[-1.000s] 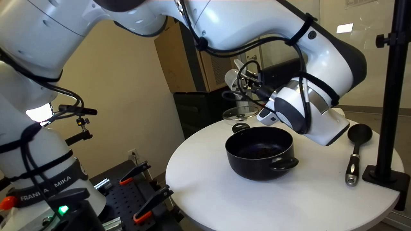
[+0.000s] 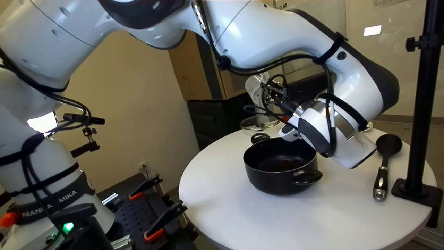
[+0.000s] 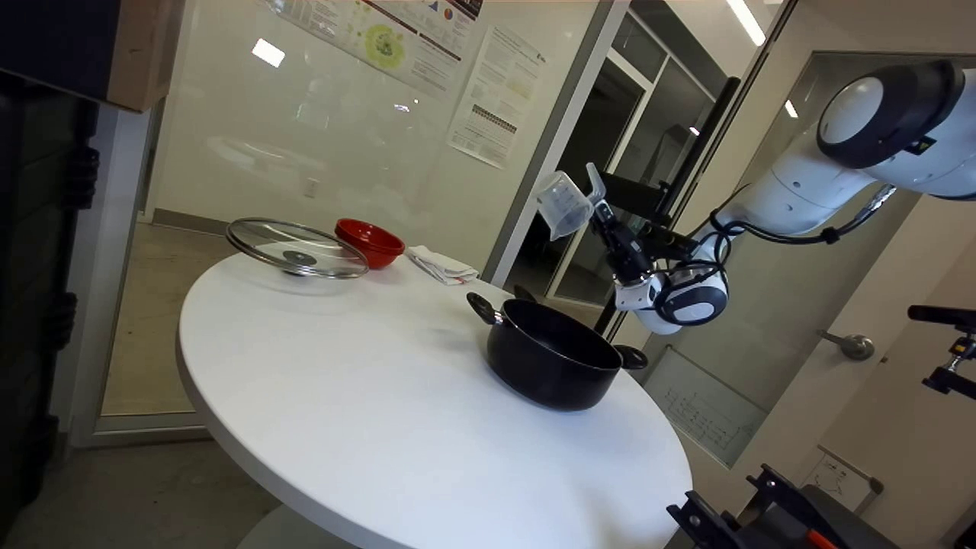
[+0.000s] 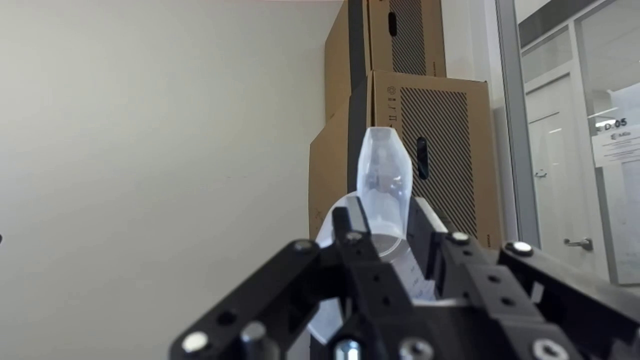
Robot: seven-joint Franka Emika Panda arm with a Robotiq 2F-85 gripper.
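A clear plastic measuring cup [image 3: 563, 206] hangs tilted in the air, up and to the left of the robot's wrist in exterior view 2. My gripper is shut on its handle [image 4: 384, 174], which rises between the two fingers in the wrist view. The cup's body is partly hidden behind the fingers there. Below and nearer the camera in exterior view 1, a black pot [image 2: 276, 183] stands upright on the white table, with some dark bits [image 2: 285, 165] on its bottom. No contents can be made out in the cup.
A glass lid [image 3: 297, 248], a red bowl [image 3: 370, 239] and a folded cloth [image 3: 441, 265] lie along the far table edge. A black ladle [image 2: 387, 146] rests beside the stand pole [image 2: 420, 104]. The front of the white table [image 3: 366, 402] is bare.
The arm has come down slightly and a little to the right in exterior view 1, carrying the cup with it. The pot, lid and ladle have stayed put.
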